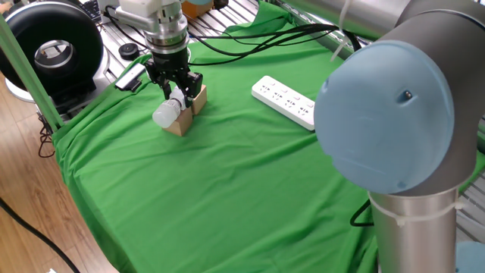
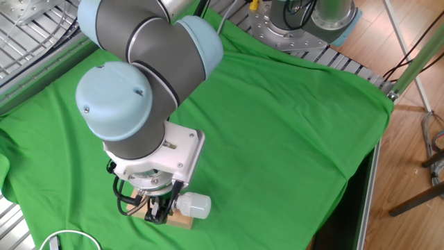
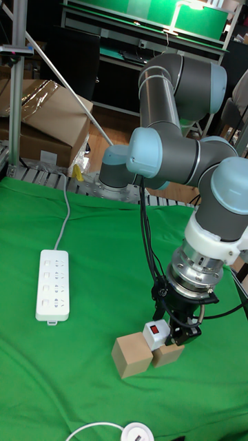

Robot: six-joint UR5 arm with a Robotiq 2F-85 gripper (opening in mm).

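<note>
A white bulb-shaped piece with a clear rounded end lies across two tan wooden blocks. In exterior view 3 its square white socket end shows a red switch. My gripper points down over the socket end, its black fingers spread apart on either side of it. It looks open; contact between the fingers and the white piece cannot be made out. From above, in exterior view 2, the gripper hides the socket, while the rounded end sticks out to the right.
A white power strip lies on the green cloth, away from the blocks. A round white object with a cable sits near the edge in exterior view 3. Most of the cloth is bare.
</note>
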